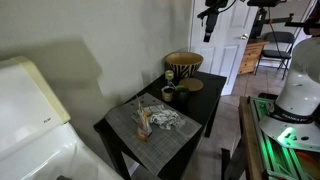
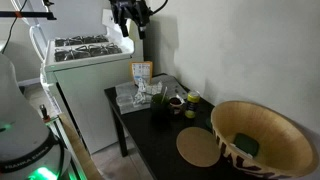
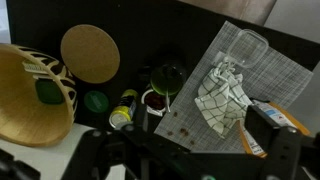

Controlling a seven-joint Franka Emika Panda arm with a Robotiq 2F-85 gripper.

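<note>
My gripper (image 1: pixel 207 36) hangs high above the black table, its fingers open and empty; in exterior view 2 the gripper (image 2: pixel 127 28) shows near the top. Below it in the wrist view, a pale checkered cloth (image 3: pixel 222 95) lies crumpled on a grey mat (image 3: pixel 205 135). Beside the cloth are a clear plastic container (image 3: pixel 247 47) and an orange-and-white box (image 3: pixel 275 115), which stands upright in exterior view 2. A dark green cup (image 3: pixel 167 78), a small bowl with reddish contents (image 3: pixel 154 100) and a yellow-labelled jar (image 3: pixel 124 107) form a group left of the mat.
A large wooden basket (image 2: pixel 263 120) holds a dark green object (image 2: pixel 246 145). Near it lies a round cork mat (image 2: pixel 198 147). A white stove (image 2: pixel 90 55) stands beyond the table, and a wall runs behind. The table's near part (image 2: pixel 155 150) is bare.
</note>
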